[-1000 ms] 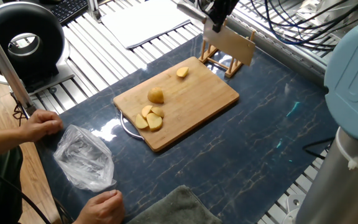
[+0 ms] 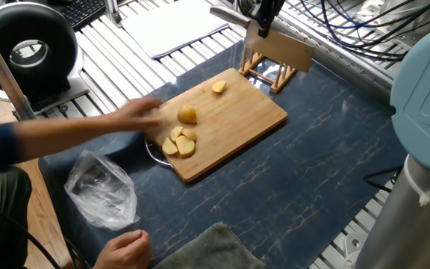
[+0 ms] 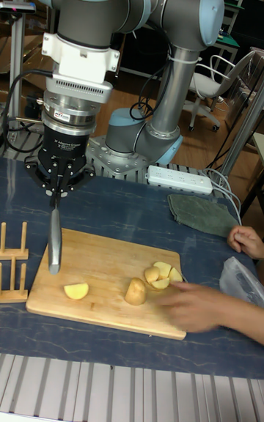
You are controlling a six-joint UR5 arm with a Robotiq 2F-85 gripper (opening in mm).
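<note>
A cleaver [image 2: 281, 49] hangs in the air in exterior view 1, its blade held near the handle by my gripper [image 2: 263, 28], which is shut on it. In exterior view 3 the gripper [image 3: 56, 191] points down, and the knife shows nearly edge-on above the board's left end. The wooden cutting board [image 2: 234, 123] lies on the dark table. On it are a larger potato piece [image 2: 187, 114], a lone slice [image 2: 219, 87] and a cluster of cut pieces [image 2: 181, 142]. A person's hand [image 2: 136, 114] reaches over the board's edge beside the potato.
Behind the board stands a wooden rack [image 2: 278, 77], close to the blade. A clear plastic bag [image 2: 103, 190] and a grey-green cloth [image 2: 211, 250] lie on the table, near the person's other hand [image 2: 125, 250]. The table's right part is clear.
The person's arm has swung from the table's left edge to the board, beside the potato. The cleaver has shifted slightly to the right in exterior view 1. The potato pieces have stayed put.
</note>
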